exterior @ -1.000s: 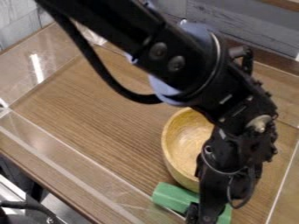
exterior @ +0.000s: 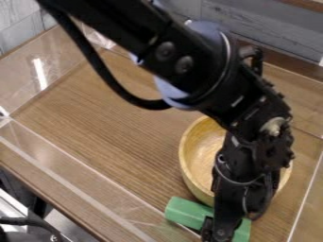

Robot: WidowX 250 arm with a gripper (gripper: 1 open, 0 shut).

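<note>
A green block [exterior: 190, 214] lies at the front edge of the wooden surface, partly under my gripper [exterior: 225, 223], whose dark body covers its right part. Behind the gripper sits a pale yellow wooden bowl [exterior: 199, 149], its right side largely hidden by the arm. The fingers are down at the block; whether anything is between them is hard to see.
The wooden table top [exterior: 89, 132] is clear to the left of the bowl. A pale wall stands at the back, and dark cables hang at the lower left and across the top left.
The arm and gripper have shifted slightly left, staying low at the green block. The block appears in the same place as before.
</note>
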